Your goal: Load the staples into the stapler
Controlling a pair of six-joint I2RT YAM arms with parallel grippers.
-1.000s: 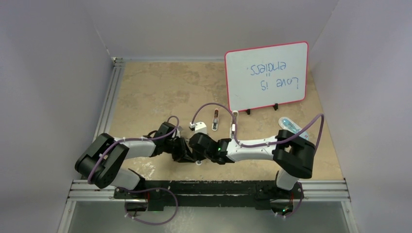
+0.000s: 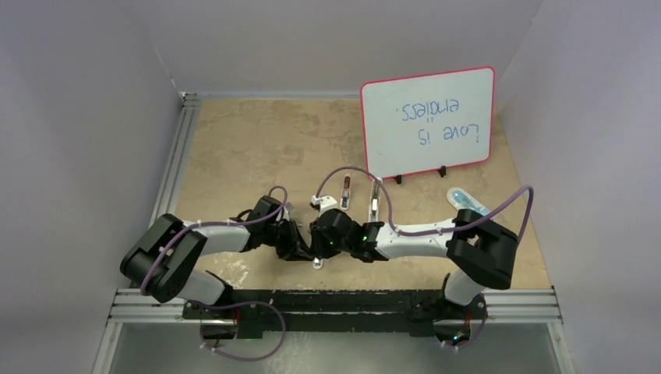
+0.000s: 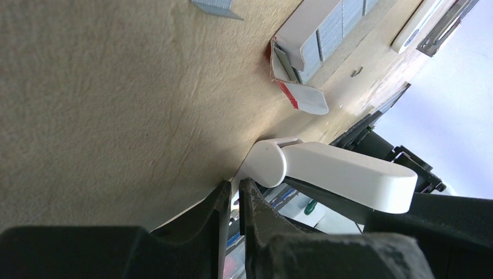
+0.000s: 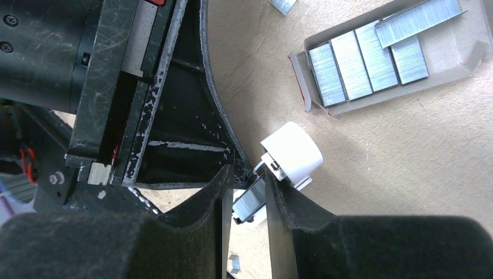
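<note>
The small white stapler (image 3: 343, 174) is between my two grippers near the table's front, mostly hidden from above. In the right wrist view, its rounded white end (image 4: 293, 152) and a grey metal piece, perhaps staples (image 4: 250, 200), show beyond the fingertips. My right gripper is part open, a visible gap between its fingers; contact is unclear. My left gripper has its fingertips close together at the stapler's end, with white showing through the narrow gap. Whether it grips is hidden. An open box (image 4: 378, 93) holds several staple strips (image 4: 352, 64).
A whiteboard (image 2: 427, 123) stands at the back right. Two slim items lie in front: a stapler-like one (image 2: 345, 192) and a long one (image 2: 375, 200). A blue-and-white item (image 2: 468, 201) lies at right. Loose staples (image 4: 283, 4) lie near the box. The back left is clear.
The left arm has stayed still.
</note>
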